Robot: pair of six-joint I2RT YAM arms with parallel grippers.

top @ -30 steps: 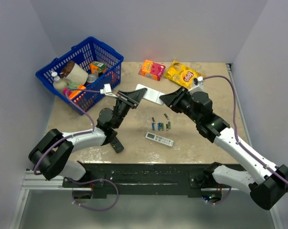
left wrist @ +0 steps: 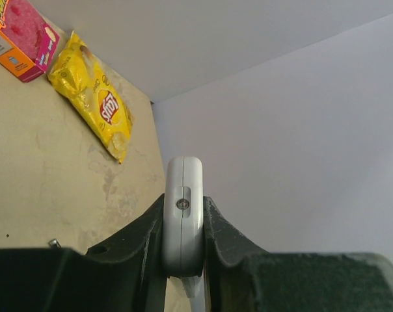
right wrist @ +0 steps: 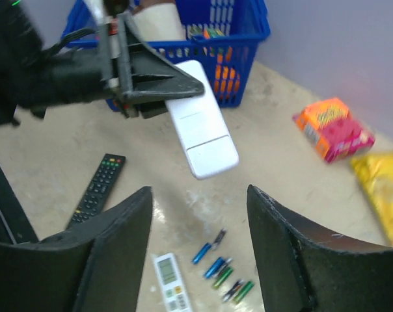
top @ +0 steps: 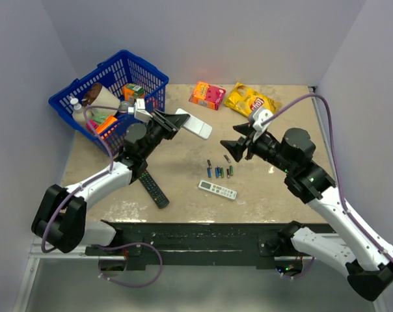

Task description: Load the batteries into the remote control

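Observation:
A white remote control (top: 194, 125) is held up above the table with my left gripper (top: 183, 119) shut on one end. In the right wrist view its smooth white back (right wrist: 206, 133) faces me, crossed by a seam near the free end. The left wrist view has the remote end-on between the fingers. To its right, my right gripper (top: 229, 138) stands open and apart from it, with nothing between its fingers. Several small batteries (top: 217, 172) lie on the table below, blue, green and dark.
On the table lie another white remote (top: 217, 189) and a black remote (top: 153, 189). A blue basket (top: 154, 73) full of goods stands at the back left. A pink-orange box (top: 207, 95) and a yellow chip bag (top: 251, 99) are at the back.
My right gripper has come away from the remote's free end and opened, turning as it moved. The left gripper has shifted slightly left with the remote, which now tilts down more to the right.

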